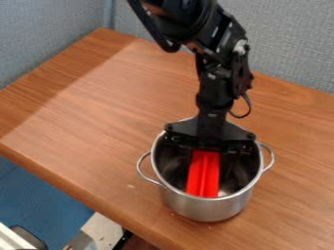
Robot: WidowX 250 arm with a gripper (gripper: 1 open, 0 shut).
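Observation:
A steel pot (198,205) with two side handles stands near the front of the wooden table (92,117). My black gripper (206,146) reaches down into the pot from above. A red ridged object (202,176) stands inside, directly under the gripper, its top hidden by it. The gripper appears shut on this red object, though the fingertips are hard to make out.
Grey padded walls (294,54) border the table at the back and left. The left half of the table is clear. Beyond the front-left edge lie a blue floor and a pale object (102,230).

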